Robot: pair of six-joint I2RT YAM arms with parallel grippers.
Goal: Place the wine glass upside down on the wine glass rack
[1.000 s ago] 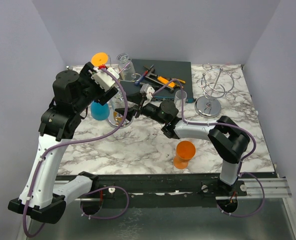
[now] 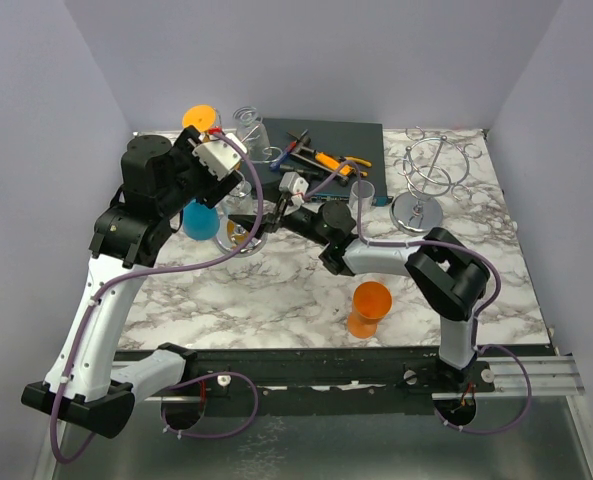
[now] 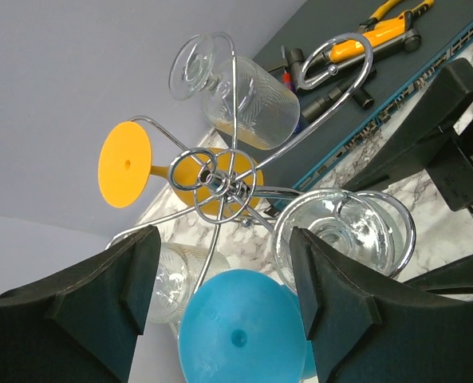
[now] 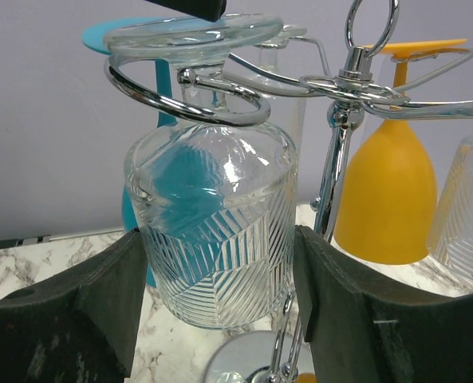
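Observation:
A clear ribbed wine glass [image 4: 212, 223] hangs upside down in a chrome ring of the wine glass rack [image 4: 336, 183], with my right gripper around its bowl; whether the fingers press on it is hard to tell. From above, my left gripper hovers over the rack, its fingers apart beside a blue glass [image 3: 240, 335] and a ring holding a clear glass base [image 3: 336, 235]. A yellow glass [image 4: 384, 191] and other clear glasses also hang on the rack.
An orange glass [image 2: 369, 308] and a clear glass [image 2: 361, 200] stand on the marble top. A second, empty rack [image 2: 416, 210] is at right. A dark mat [image 2: 356, 140] with tools lies behind; the front middle is mostly clear.
My left arm has shifted slightly to the right. The right arm has moved very little.

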